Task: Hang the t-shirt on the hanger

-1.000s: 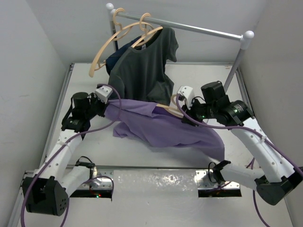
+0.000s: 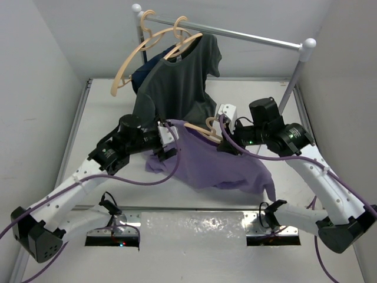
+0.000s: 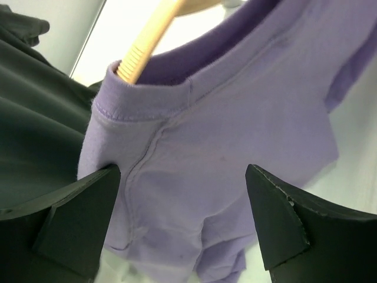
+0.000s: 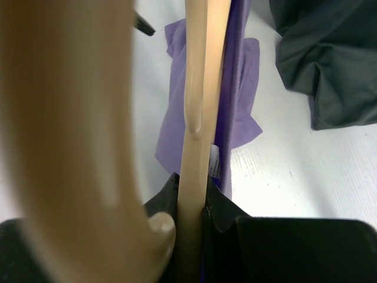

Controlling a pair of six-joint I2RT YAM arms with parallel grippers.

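A purple t-shirt (image 2: pixel 206 165) hangs between my two arms, with part of a wooden hanger (image 2: pixel 203 131) inside its neck opening. In the left wrist view, one hanger arm (image 3: pixel 150 41) enters past the shirt's collar (image 3: pixel 147 100), its tip hidden by cloth. My left gripper is open, the shirt's shoulder showing beyond and between its spread fingers. My right gripper is shut on the hanger near its middle; the hook looms large and blurred up close. Purple cloth with a white label (image 4: pixel 214 160) lies right alongside the hanger in that view.
A metal rail (image 2: pixel 235 34) spans the back, carrying a dark green shirt (image 2: pixel 179 82), a navy garment (image 2: pixel 144 71) and an empty wooden hanger (image 2: pixel 126 62). The green shirt hangs close behind my left gripper. White table surface (image 2: pixel 100 135) is clear at the left.
My left gripper held the shirt's left end stretched out a second ago, but no longer does. It has since moved right to the shirt's shoulder. The right arm has barely shifted.
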